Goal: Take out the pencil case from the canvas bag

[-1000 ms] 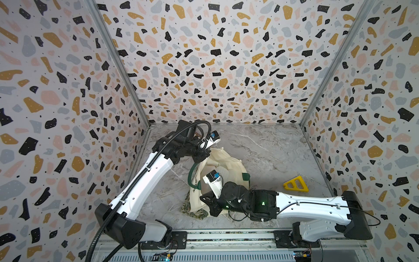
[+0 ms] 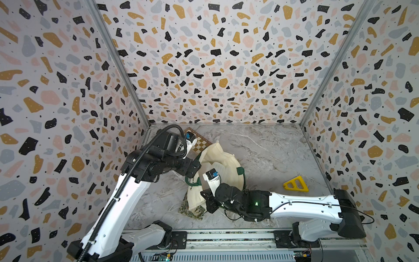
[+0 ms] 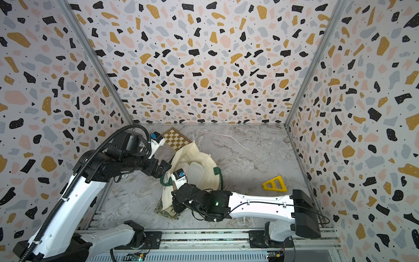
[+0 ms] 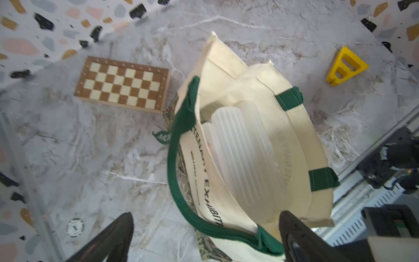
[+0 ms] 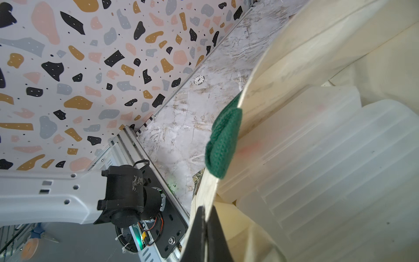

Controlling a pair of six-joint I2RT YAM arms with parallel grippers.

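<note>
A cream canvas bag [image 4: 296, 144] with green handles stands open at table centre. Inside lie translucent ribbed plastic cases, one faintly pink in the right wrist view. In the left wrist view my left gripper is open above the bag's left side, its fingertips dark and blurred at the lower edge. My right gripper is shut at the bag's near rim, the cream fabric edge running down to its fingertips; whether fabric is between them is hard to tell.
A checkered wooden board [image 4: 122, 83] lies behind and left of the bag. A yellow triangular piece [image 2: 295, 183] lies to the right. Patterned fabric [image 3: 165, 210] is under the bag. The back right of the marble table is clear.
My left arm has moved left and toward the front. The bag and right arm shifted slightly left, and the board has come into view.
</note>
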